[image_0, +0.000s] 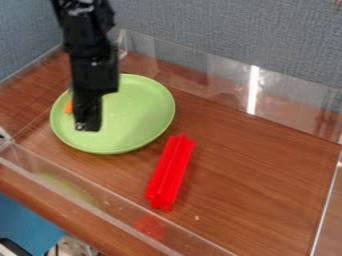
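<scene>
A green plate (131, 128) lies on the wooden table at the left. Over its left part hangs my black gripper (88, 124), shut, with nothing seen between its fingers. A small orange object (68, 107) shows at the plate's left edge, mostly hidden behind the gripper. A long red object (171, 172) lies on the table to the right of the plate, apart from it.
Clear low walls (274, 100) edge the table at the back and front. The right half of the tabletop (261, 175) is bare. A grey padded wall stands behind.
</scene>
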